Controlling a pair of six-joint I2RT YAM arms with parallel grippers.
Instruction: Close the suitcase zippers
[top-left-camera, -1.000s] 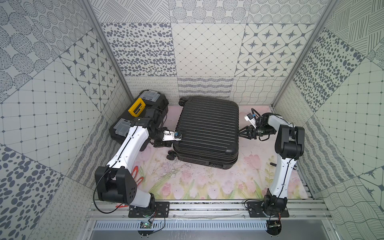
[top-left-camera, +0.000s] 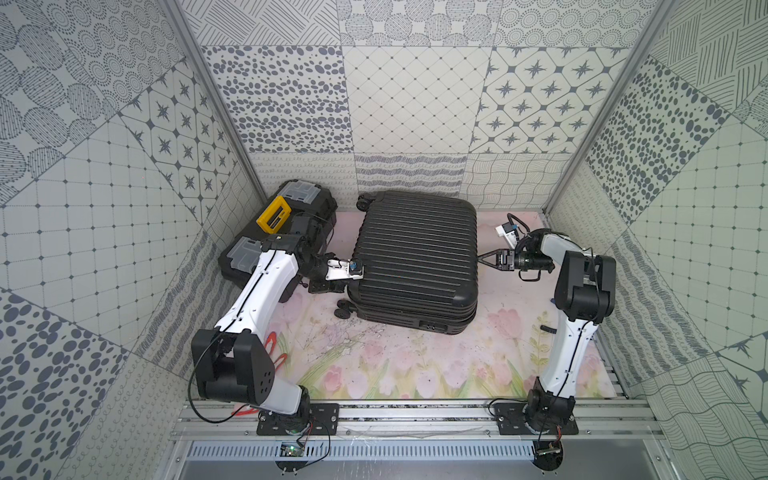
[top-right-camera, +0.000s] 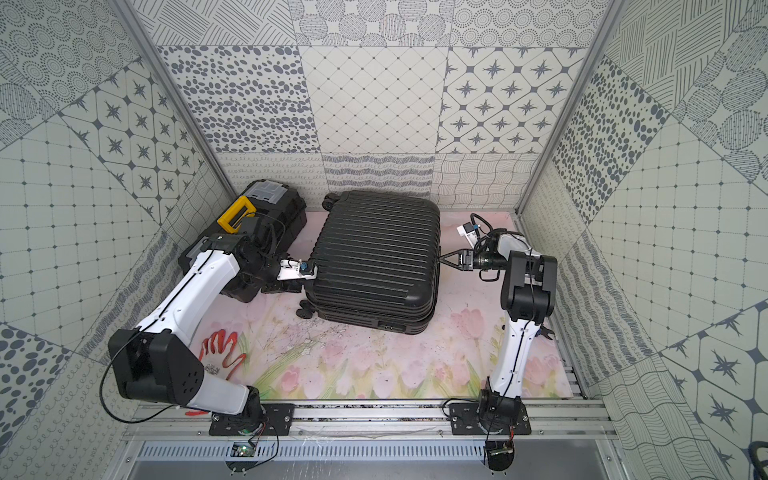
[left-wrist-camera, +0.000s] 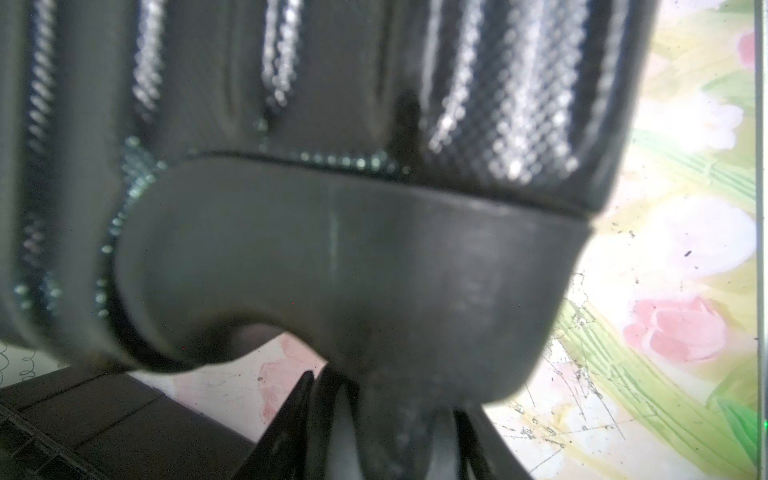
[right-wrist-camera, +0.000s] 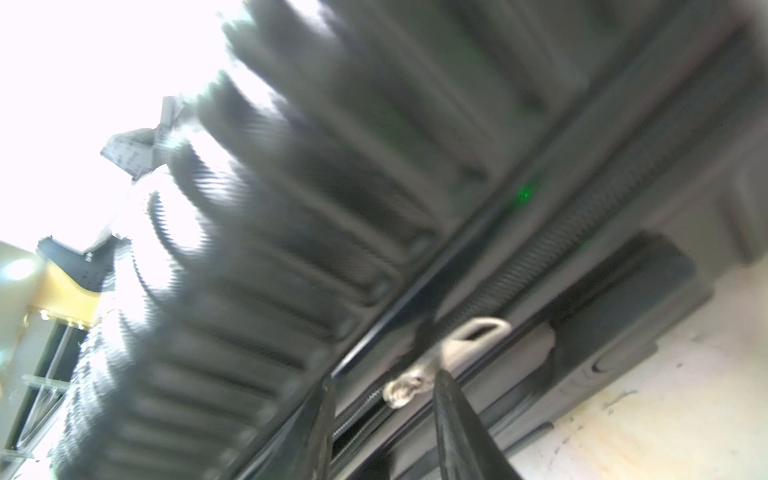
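Observation:
The black ribbed suitcase (top-left-camera: 412, 248) lies flat in the middle of the pink floral floor. My left gripper is shut on the suitcase's black corner fitting (left-wrist-camera: 360, 272) at its left side. At the suitcase's right side, my right gripper stands part open, its fingertips around a metal zipper slider (right-wrist-camera: 404, 388) with its pull tab (right-wrist-camera: 472, 344) lying along the zip track. Whether the fingertips touch the slider I cannot tell.
A black toolbox with a yellow handle (top-left-camera: 273, 214) sits along the left wall. A red and white work glove lies near the left arm. The floor in front of the suitcase is clear.
The right arm has shifted about at the suitcase's right side, its gripper now turned squarely to that side. The left arm has stayed nearly still.

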